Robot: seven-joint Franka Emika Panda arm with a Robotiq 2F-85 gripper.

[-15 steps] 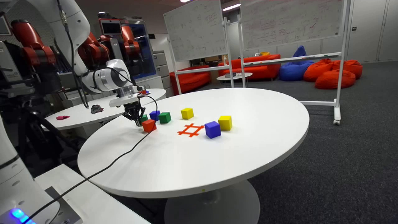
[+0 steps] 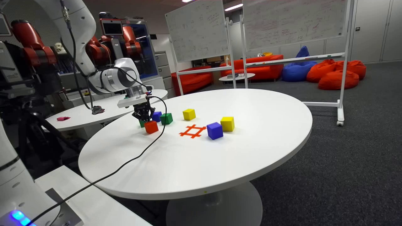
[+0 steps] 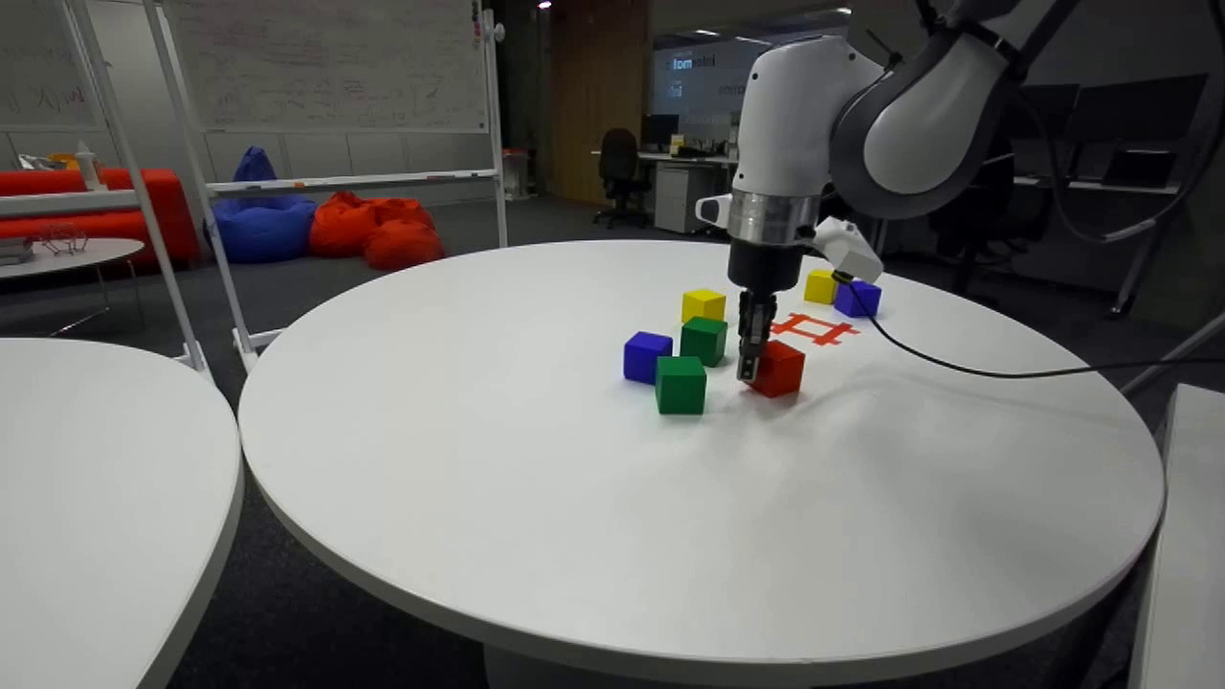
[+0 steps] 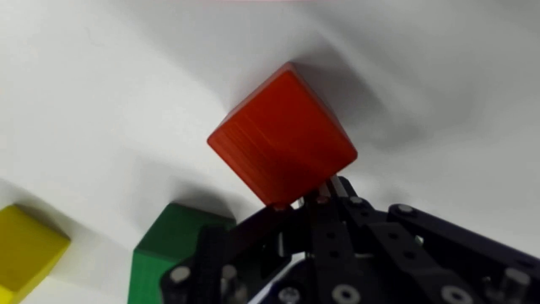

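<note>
A red cube (image 2: 151, 127) rests on the white round table, a short way from the red tape square (image 2: 193, 131). My gripper (image 3: 748, 373) points down right beside that cube, its fingers together. In the wrist view the red cube (image 4: 283, 137) fills the middle, one corner edge close against my shut fingertips (image 4: 331, 188). It sits outside the fingers, with nothing visible between the fingers. Whether the fingertips actually touch the cube I cannot tell.
Two green cubes (image 3: 680, 385) (image 3: 702, 341), a blue cube (image 3: 648, 357) and a yellow cube (image 3: 702, 305) cluster near the gripper. Past the tape stand another blue cube (image 2: 214, 130) and yellow cube (image 2: 227, 123). A black cable (image 2: 130, 159) hangs across the table. The table's front is bare.
My gripper has moved a little to the right in exterior view 1, now behind the red cube and hiding part of the green one. The red cube has barely shifted.
</note>
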